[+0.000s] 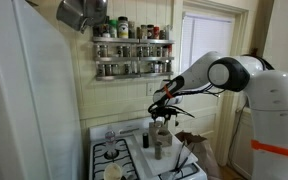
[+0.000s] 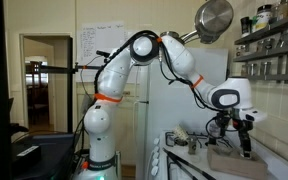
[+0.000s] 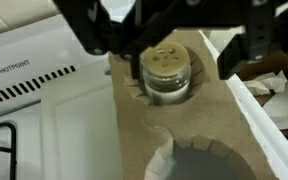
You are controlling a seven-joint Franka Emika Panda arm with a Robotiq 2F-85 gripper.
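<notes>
A glass jar with a tan lid pierced with holes (image 3: 166,68) stands upright in a round cutout of a brown cardboard holder (image 3: 134,135) in the wrist view. Above it, my gripper is open, its dark fingers (image 3: 246,48) on either side of the lid with a gap showing on the right. A second round cutout (image 3: 209,165) nearer the bottom edge looks empty. In exterior view 2 the gripper (image 2: 232,135) points down over the cardboard box (image 2: 239,163); the jar cannot be made out there.
White stove top with black burners (image 1: 112,152) lies left of the holder. Small containers, including a grey one (image 1: 158,150), stand near it. Shelves of spice jars (image 1: 134,50) hang on the wall above. A brown paper bag (image 1: 200,150) is at the right.
</notes>
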